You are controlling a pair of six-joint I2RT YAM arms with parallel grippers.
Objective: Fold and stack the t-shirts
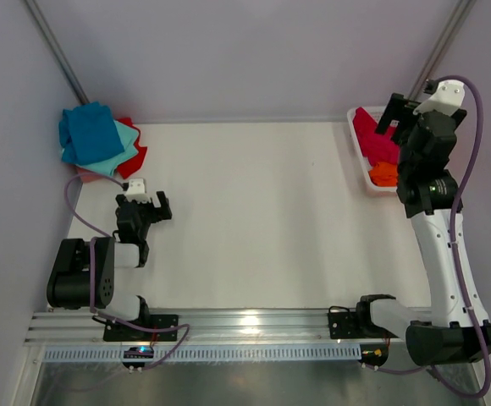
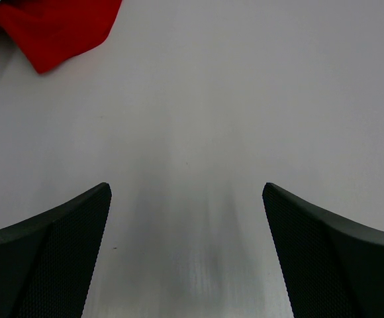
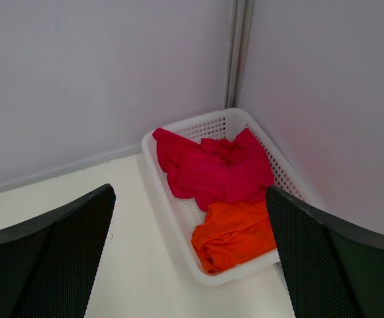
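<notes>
A stack of folded shirts, blue (image 1: 89, 131), cyan and red (image 1: 134, 161), lies at the back left of the table; its red edge (image 2: 66, 30) shows in the left wrist view. My left gripper (image 1: 157, 205) rests low at the left, open and empty. My right gripper (image 1: 394, 114) is raised at the back right, open, facing the white basket (image 3: 169, 222), which holds a crumpled pink shirt (image 3: 218, 172) and an orange shirt (image 3: 232, 232).
The middle of the white table (image 1: 245, 211) is bare. Walls enclose the back and both sides, with the basket close against the back-right corner.
</notes>
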